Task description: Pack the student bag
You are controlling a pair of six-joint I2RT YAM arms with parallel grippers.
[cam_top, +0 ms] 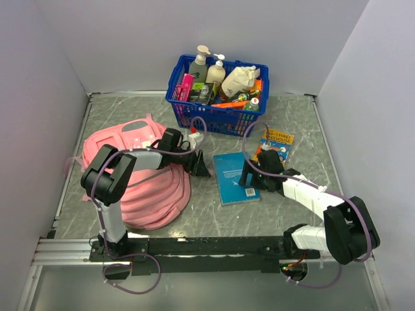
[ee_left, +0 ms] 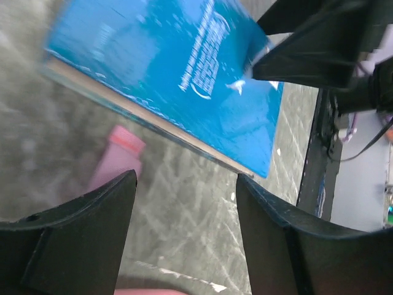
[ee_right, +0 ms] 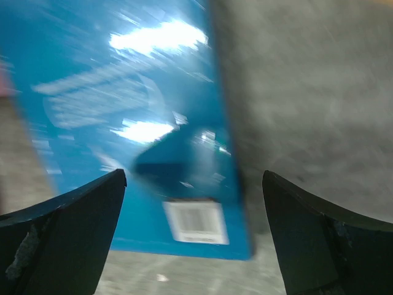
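Observation:
The blue book [cam_top: 228,184] lies flat on the grey floor between my grippers, barcode toward the near side. My right gripper [cam_top: 249,176] is over its right part, open, with the book below its fingers [ee_right: 73,239]. My left gripper [cam_top: 201,167] stands just left of the book, its fingers apart with nothing held, above a small pink item [ee_left: 116,163] beside the book. The pink student bag [cam_top: 155,201] lies crumpled at the left, partly under the left arm. The colourful Treehouse book [cam_top: 279,139] lies behind the right gripper, partly hidden.
A blue basket [cam_top: 233,120] packed with bottles, boxes and other items stands at the back centre. Pale walls border the floor. Bare floor shows in front of the blue book and at the back left.

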